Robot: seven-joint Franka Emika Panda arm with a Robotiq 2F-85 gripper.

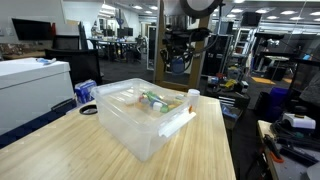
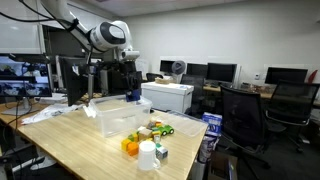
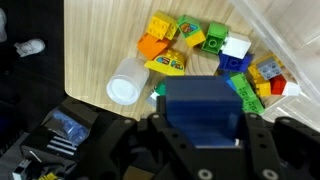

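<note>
My gripper is shut on a dark blue object [image 3: 200,108], which fills the space between its fingers in the wrist view. In exterior view 2, the blue object [image 2: 133,95] hangs below the gripper [image 2: 131,84], above the table near the clear plastic bin. From the other side, in exterior view 1, the blue object [image 1: 178,65] appears raised behind the bin. Its full shape is partly hidden by the fingers, so I cannot tell exactly what it is.
A translucent bin [image 1: 143,125] stands on the wooden table [image 1: 75,150], with nothing inside. Several toy bricks [image 2: 130,147] lie loose outside it, close to a white cup [image 2: 148,156]. Much of the table's near side in exterior view 1 is bare.
</note>
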